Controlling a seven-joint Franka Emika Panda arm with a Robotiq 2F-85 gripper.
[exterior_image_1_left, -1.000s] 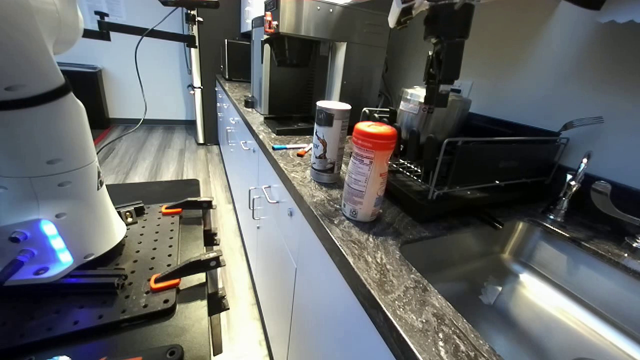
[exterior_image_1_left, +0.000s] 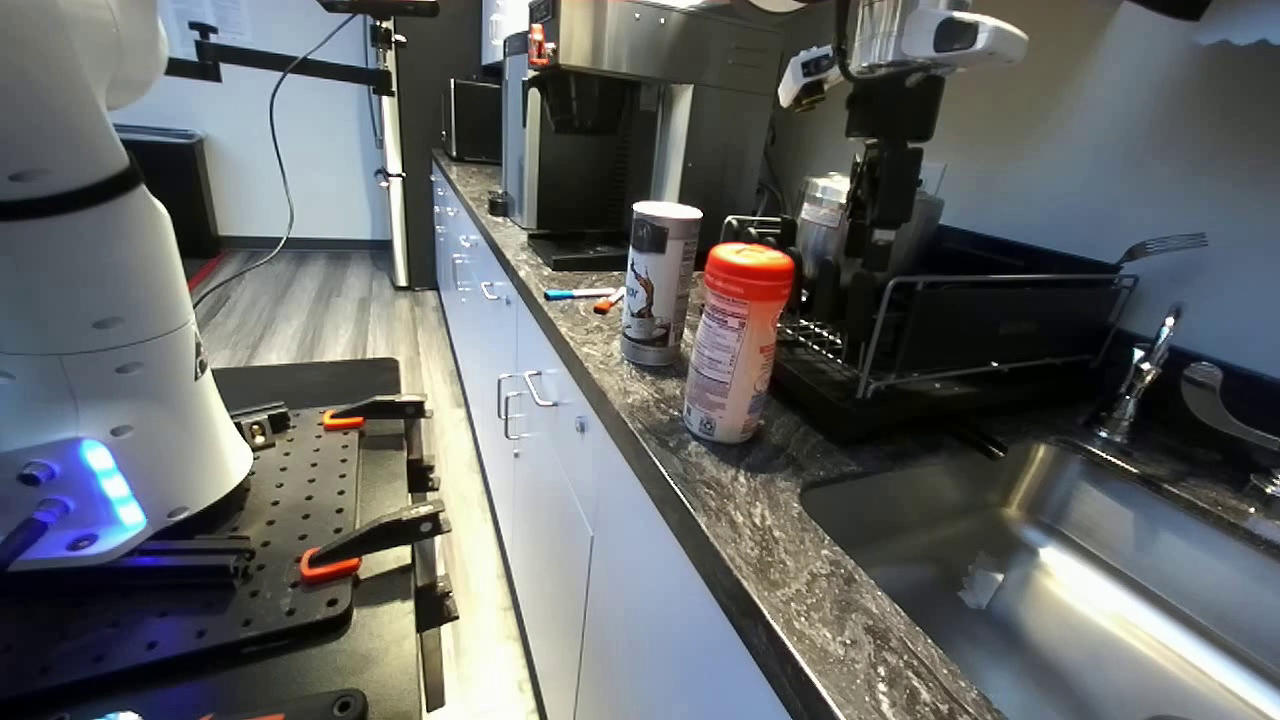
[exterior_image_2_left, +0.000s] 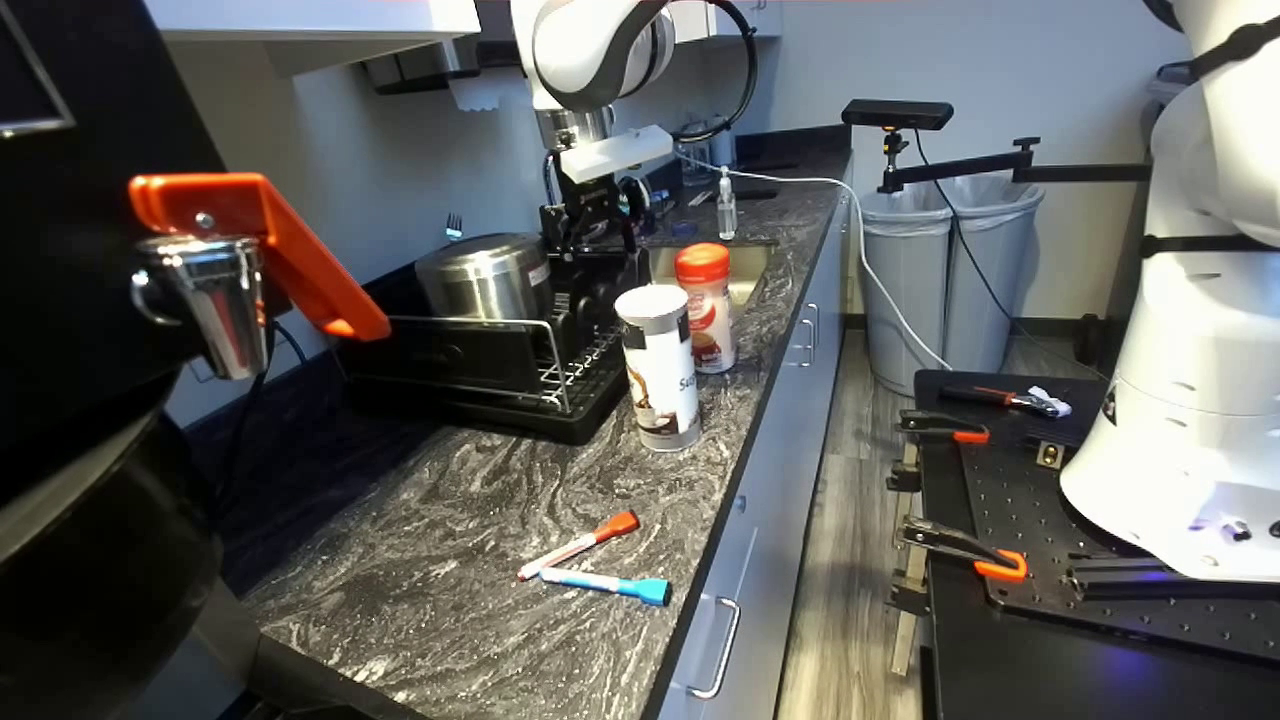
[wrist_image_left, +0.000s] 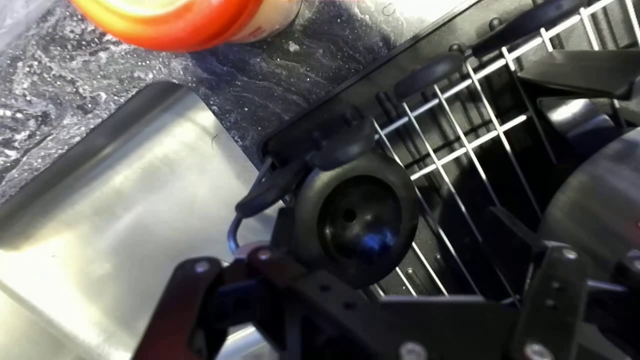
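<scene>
In the wrist view my gripper is open over the dish rack (wrist_image_left: 441, 159). A round black cup-like piece (wrist_image_left: 360, 219) in the rack shows between the fingers, much closer to the left one; whether that finger touches it I cannot tell. The steel pot (wrist_image_left: 600, 198) is beside the right finger. From the side, the gripper (exterior_image_1_left: 882, 234) hangs down in front of the pot (exterior_image_1_left: 822, 216), among the rack's dark contents, its tips hard to make out against them. The other exterior view also has the gripper (exterior_image_2_left: 594, 246) beside the pot (exterior_image_2_left: 486, 276).
An orange-lidded bottle (exterior_image_1_left: 738, 342) and a white canister (exterior_image_1_left: 660, 282) stand on the counter close to the rack. Two markers (exterior_image_2_left: 588, 546) lie on the open counter. The sink (exterior_image_1_left: 1080, 576) adjoins the rack, and a fork (exterior_image_1_left: 1164, 246) sticks up at its far end.
My gripper has come down toward the rack, and more of the arm above it now shows. The bottle, canister and pot stay where they were.
</scene>
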